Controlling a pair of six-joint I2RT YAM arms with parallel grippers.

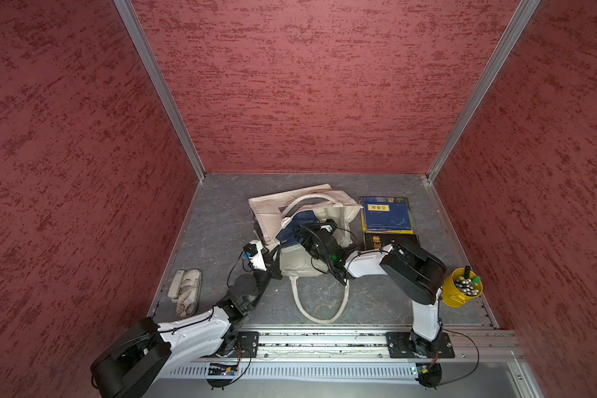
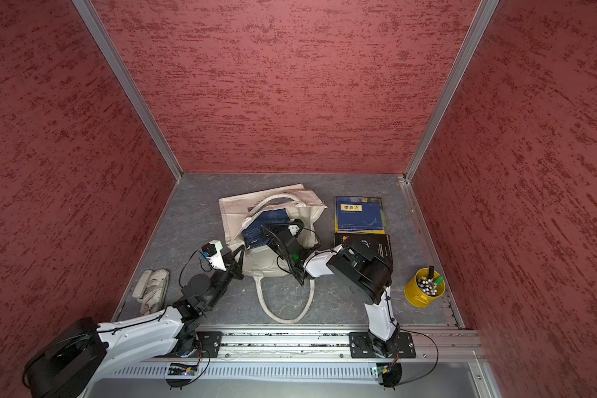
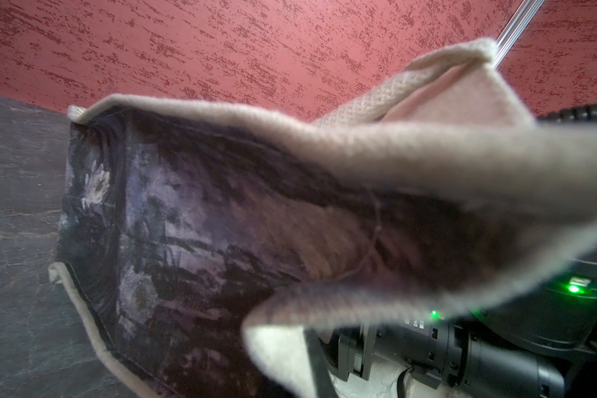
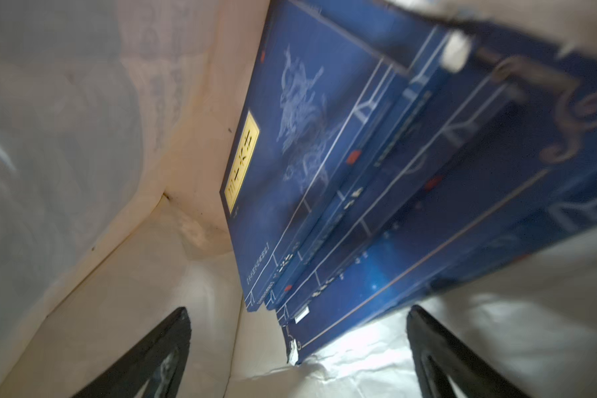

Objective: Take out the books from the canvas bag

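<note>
The pale canvas bag lies mid-table, mouth open, with a stack of blue books inside. My left gripper is shut on the bag's near-left rim; its wrist view shows the folded rim over a dark finger and the bag's patterned outer side. My right gripper is inside the bag mouth, open and empty, its fingers spread in front of the lower corners of the blue books. The top book bears a yellow label.
On the right, a blue book lies behind a black book, partly under the right arm. A yellow cup of pens stands front right, a pale object lies front left. The bag's front handle loops on the table.
</note>
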